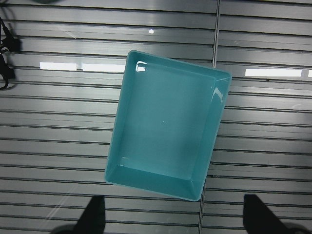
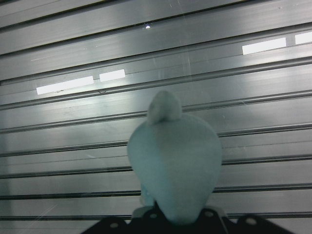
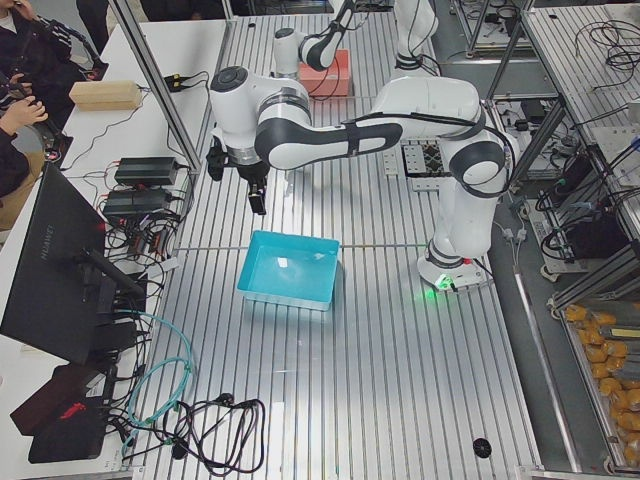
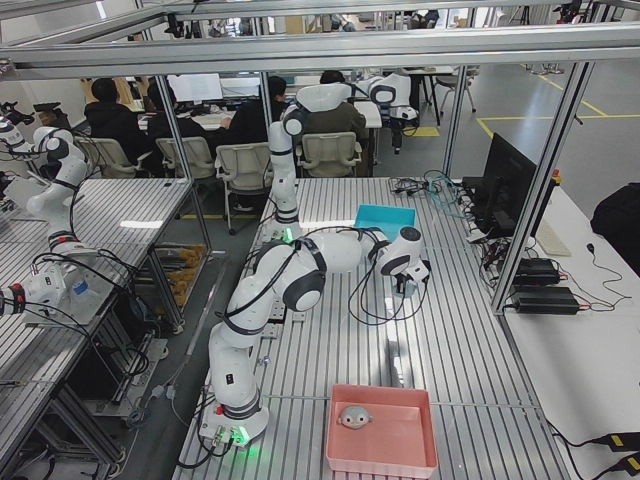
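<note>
My right gripper is shut on a pale blue plush toy [image 2: 174,158], held over bare slatted table; in the camera right view that gripper [image 4: 405,280] is partly hidden by its arm. My left gripper stands open above a teal bin [image 1: 163,122], empty, its fingers apart at the bottom of the left wrist view. A pink bin [image 4: 380,455] at the near end in the camera right view holds a small grey toy [image 4: 354,417].
A monitor [image 3: 55,260], power boxes [image 3: 140,200] and coiled cables [image 3: 215,430] line one side of the table. The slatted surface around the teal bin is mostly clear.
</note>
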